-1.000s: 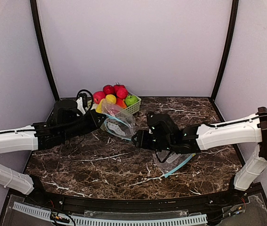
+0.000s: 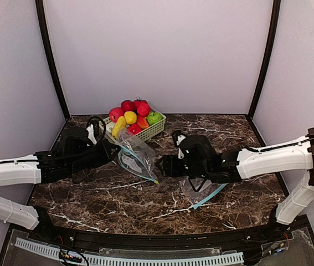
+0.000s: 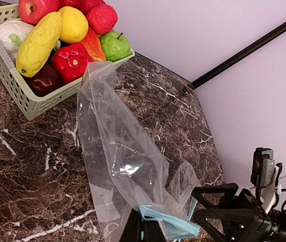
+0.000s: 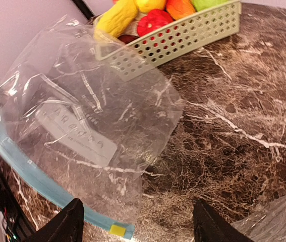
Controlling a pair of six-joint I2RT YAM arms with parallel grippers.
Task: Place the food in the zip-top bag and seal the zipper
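Note:
A clear zip top bag (image 2: 137, 152) with a light-blue zipper strip hangs from my left gripper (image 2: 117, 151), which is shut on the strip (image 3: 168, 218) near one end. The bag is flat, with no food visible inside. Its far end droops, with a yellow slider (image 4: 117, 230) at the tip. My right gripper (image 2: 162, 166) is open beside that end. In the right wrist view, the slider shows between its spread fingers, with gaps on both sides. Toy food such as a yellow squash (image 3: 41, 44) and red pepper (image 3: 71, 62) fills a basket (image 3: 29, 103).
A second clear bag with a blue strip (image 2: 209, 197) lies on the table below the right arm. The basket stands at the back, close behind the held bag. Bare marble-patterned table (image 2: 123, 205) lies in front.
One second ago the bag's far end was at the right gripper; now it hangs lower, still close to it. The right fingers have spread and shifted slightly right. The left gripper has lowered slightly.

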